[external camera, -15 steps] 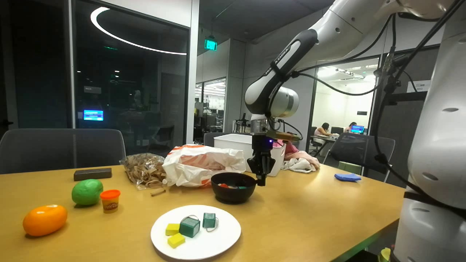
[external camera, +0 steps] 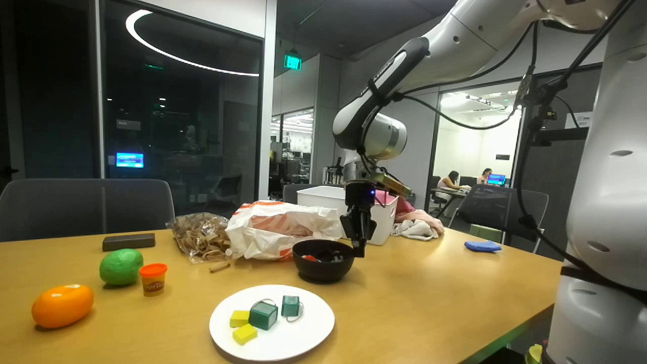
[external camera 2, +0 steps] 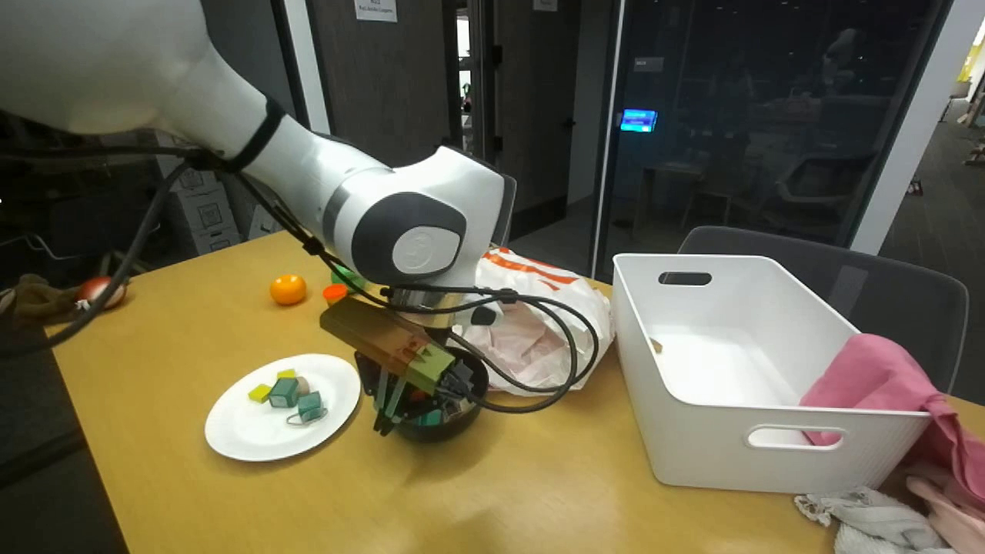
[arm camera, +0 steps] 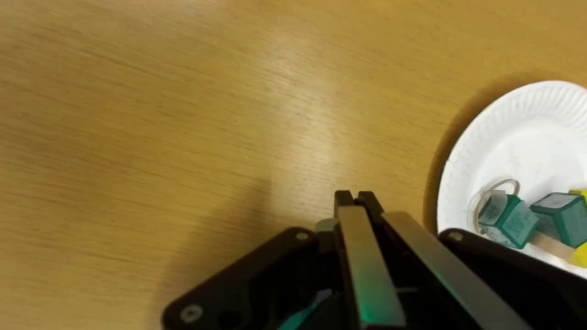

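Note:
A black bowl (external camera: 324,267) sits on the table, holding green and red items (external camera 2: 429,417). At its right-hand rim in exterior view 1 is my gripper (external camera: 359,245), pointing down. The fingers (arm camera: 368,264) are drawn close together in the wrist view, shut on what looks like the bowl's dark rim; black on black hides the exact contact. A white plate (external camera: 224,336) in front of the bowl carries green blocks (external camera: 263,315) with string loops and yellow blocks (external camera: 245,333).
A white plastic bag (external camera: 279,227) lies behind the bowl. Further off stands a white bin (external camera 2: 785,443) with pink cloth (external camera 2: 868,369). An orange fruit (external camera: 62,306), a green fruit (external camera: 121,267) and a Play-Doh tub (external camera: 153,280) stand left. Table space right of the bowl is free.
The arm and gripper have shifted slightly left in exterior view 1, and the wrist has turned and tilted. The bowl and plate appear in the same places.

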